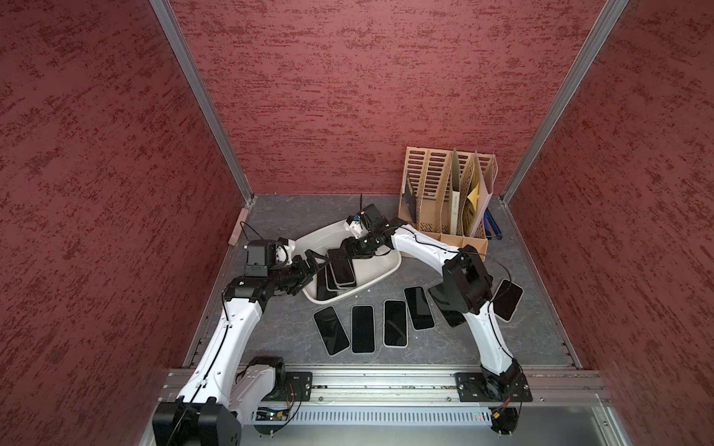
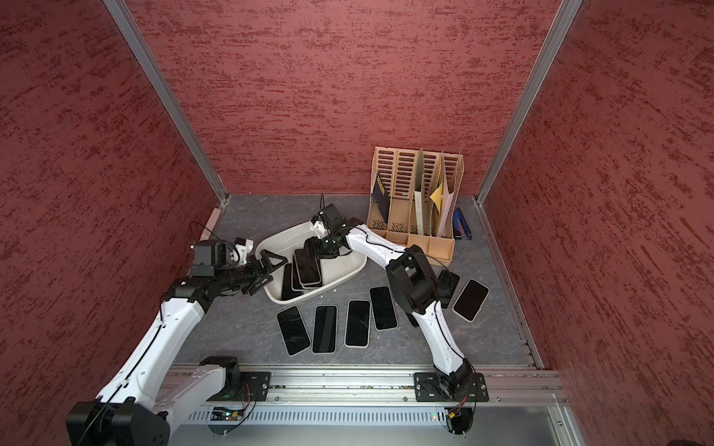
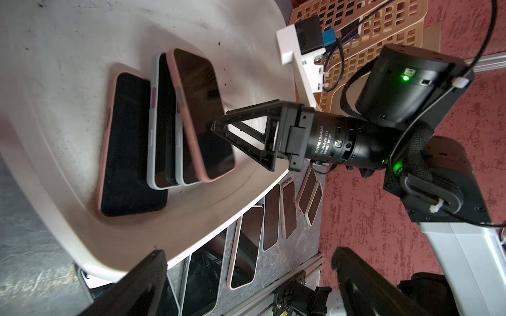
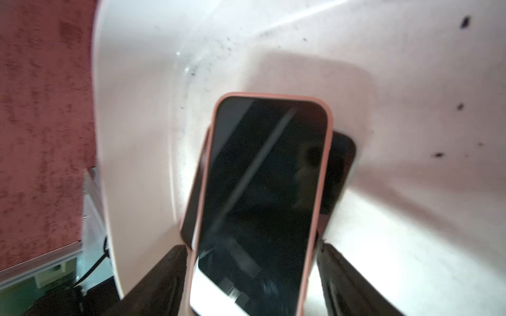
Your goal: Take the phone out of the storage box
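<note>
The white storage box (image 1: 386, 271) holds several overlapping dark-screened phones. A pink-framed phone (image 4: 263, 184) lies on top of white-edged phones (image 3: 161, 126), tilted against them. Farther left in the box, another pink-edged phone (image 3: 129, 152) lies against the inner wall. My right gripper is inside the box, its fingers (image 4: 167, 276) on either side of the top phone; whether they clamp it does not show clearly. At the box's left rim, my left gripper is open and empty, its two fingers wide apart.
Several phones lie in a row on the grey table in front of the box, including a phone (image 1: 363, 329) and another phone (image 1: 395, 323). A wooden rack (image 1: 431, 215) stands at the back right. Bare table (image 1: 282, 208) shows behind the box.
</note>
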